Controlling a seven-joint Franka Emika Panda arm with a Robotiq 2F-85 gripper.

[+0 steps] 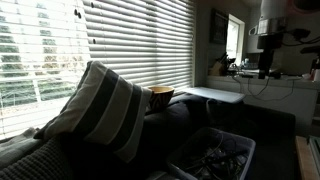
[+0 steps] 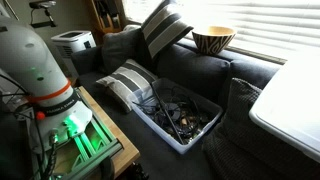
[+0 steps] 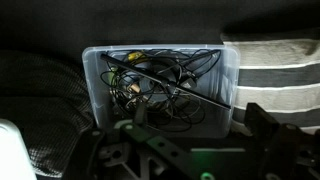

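Observation:
My gripper (image 1: 262, 72) hangs high at the right in exterior view 1, well clear of the sofa. In the wrist view the open gripper points down over a clear plastic bin, its fingers spread with nothing held between them. The clear bin (image 2: 168, 139) rests on the dark sofa seat, full of tangled black cables and small dark parts. Across the cables (image 3: 175, 104) lies a long thin black rod (image 3: 180, 84), slanting from upper left to lower right in the wrist view. Dark gripper parts cover the bin's near side there.
Striped cushions (image 2: 128, 84) lean around the bin. A patterned bowl (image 2: 213, 38) stands on the sofa back by the window blinds. A white panel (image 2: 292, 105) and a dark knitted cushion (image 2: 238, 120) occupy the right side. A wooden table edge (image 2: 112, 130) fronts the arm's base.

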